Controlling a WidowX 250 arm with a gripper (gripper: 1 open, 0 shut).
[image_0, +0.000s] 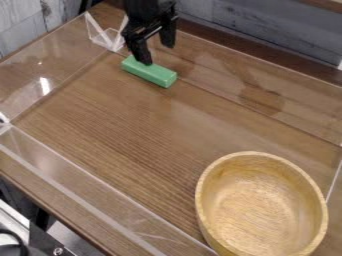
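A green block (148, 72) lies on the wooden table (147, 150) toward the back left. My black gripper (154, 44) hangs just above and behind it, open, its fingers apart with nothing seen held between them.
A large yellow bowl (261, 207) fills the front right. A clear plastic object (106, 31) is at the back left, beside the gripper. The middle and back right of the table are bare. A wall runs along the back right.
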